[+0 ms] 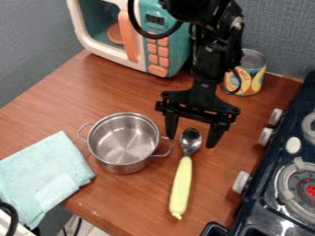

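My black gripper point(192, 129) is open, its two fingers pointing down over the wooden table, just above and around the head end of a spoon point(190, 144). The spoon has a metal bowl and a long pale yellow-green handle point(181, 190) lying toward the front edge. Left of it stands a steel pot point(122, 143) with two side handles, empty inside. The spoon's head shows between the fingers.
A teal toy microwave point(159, 57) stands at the back, a can point(246, 76) behind the arm on the right, a black toy stove point(289, 175) on the right edge, a light blue cloth point(40, 173) at front left. The left of the table point(74, 97) between the microwave and the cloth is clear.
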